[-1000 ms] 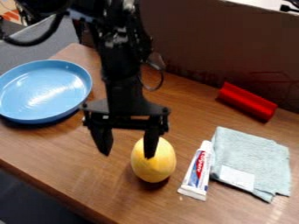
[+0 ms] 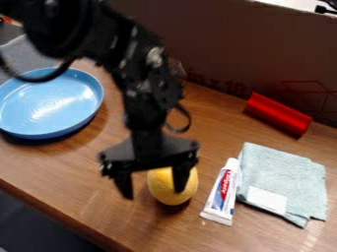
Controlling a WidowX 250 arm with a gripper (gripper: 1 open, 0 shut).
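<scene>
The black gripper (image 2: 153, 179) hangs open over the yellow ball-like object (image 2: 172, 189), its right finger overlapping that object's upper part in view and its left finger off to the left above the wood. Whether the finger touches it I cannot tell. The yellow object rests on the wooden table (image 2: 82, 172), just left of a toothpaste tube (image 2: 222, 189).
A blue plate (image 2: 47, 103) sits at the left. A folded pale cloth (image 2: 283, 179) lies right of the tube, and a red cylinder (image 2: 277, 114) lies behind it near a cardboard wall (image 2: 263, 49). Bare table shows at the front left.
Since a second ago the gripper has moved down a little toward the front and is still open. The objects on the table look unmoved.
</scene>
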